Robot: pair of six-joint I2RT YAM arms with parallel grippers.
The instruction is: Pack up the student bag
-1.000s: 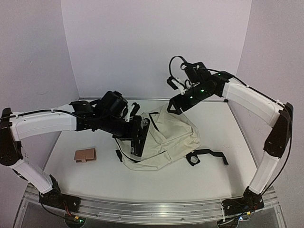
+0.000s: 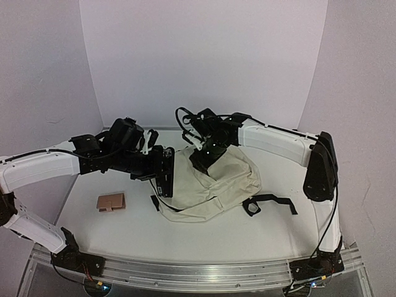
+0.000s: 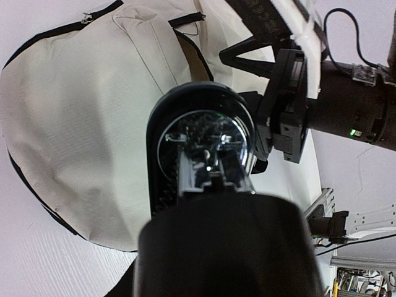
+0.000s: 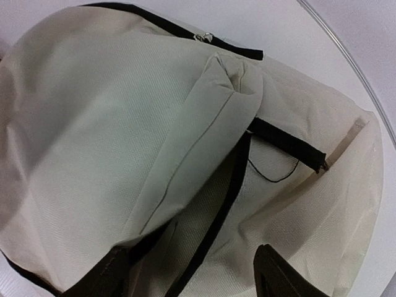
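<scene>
The cream student bag (image 2: 229, 185) lies on the table, with a zip opening and folded flap in the right wrist view (image 4: 93, 136). My left gripper holds a black case-like object (image 2: 164, 179) over the bag's left part; in the left wrist view this object (image 3: 158, 105), with a shiny round top, hides the fingers. My right gripper (image 2: 201, 161) is low over the bag's middle. In the right wrist view its fingertips (image 4: 278, 278) are apart at the bottom edge, around the fold beside the dark zip strip.
A brown wallet (image 2: 111, 202) lies on the table at left. A black strap (image 2: 275, 199) extends right of the bag. The table front is clear.
My right gripper has moved left and down onto the bag. My left gripper has shifted left with the black object in it.
</scene>
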